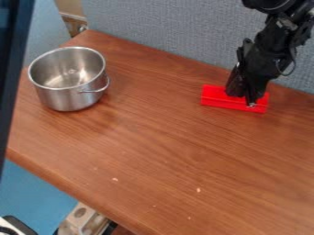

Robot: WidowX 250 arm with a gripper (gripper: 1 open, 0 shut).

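At the back right of the wooden table lies a flat red object (pixel 219 98), against the grey padded back panel. My black gripper (pixel 251 98) is down over its middle, fingertips at or on it; the fingers look shut, and whether anything is between them is hard to tell.
A steel pot (pixel 68 87) with side handles stands at the left of the table (pixel 160 174), near its left edge. The middle and front of the tabletop are clear. Blue floor shows beyond the left edge.
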